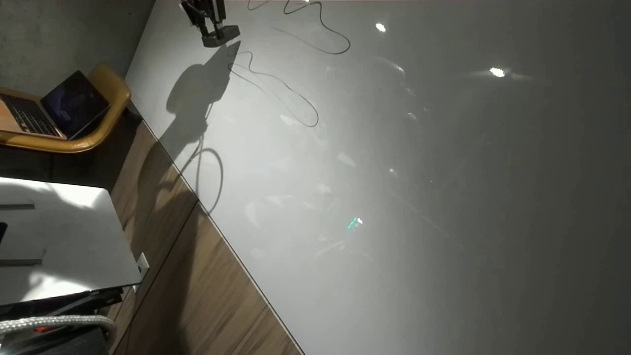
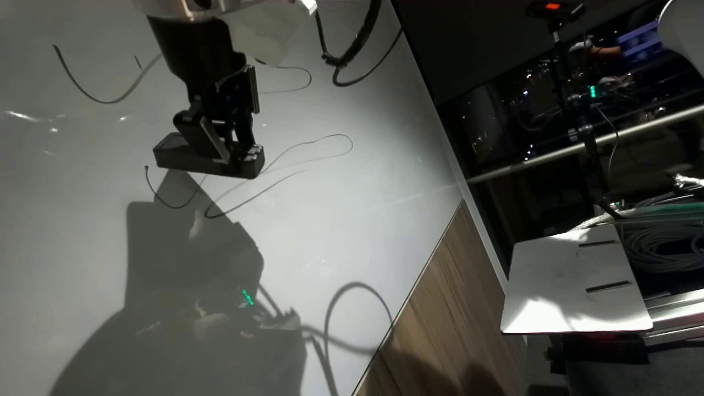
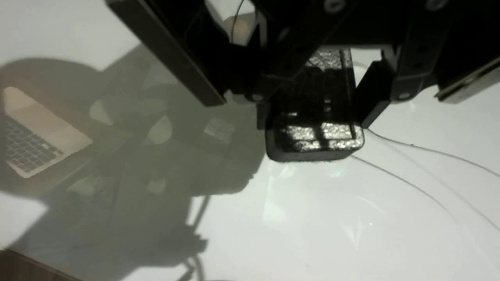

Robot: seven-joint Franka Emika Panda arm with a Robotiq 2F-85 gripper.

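Observation:
A dark, rectangular block-like object [image 3: 316, 140] with rounded corners is clasped between the two fingers of my gripper, which is shut on it. In exterior view 2 the block [image 2: 191, 158] lies lengthwise across the gripper [image 2: 214, 142]; its shadow spreads over the white surface below. Exterior view 1 shows the block [image 1: 222, 36] near the top edge, under the gripper [image 1: 214, 28]. Thin dark cords lie on the white surface; one cord [image 2: 317, 142] passes close behind the block in exterior view 2. Whether the block touches the surface is hard to tell.
The white tabletop [image 1: 414, 266] is largely bare and glossy, with bright reflections. Wood panelling [image 1: 225, 296] runs along its edge. Beyond stand a laptop [image 1: 74, 106] on a yellow chair [image 1: 109, 88] and a small white stand [image 1: 77, 236].

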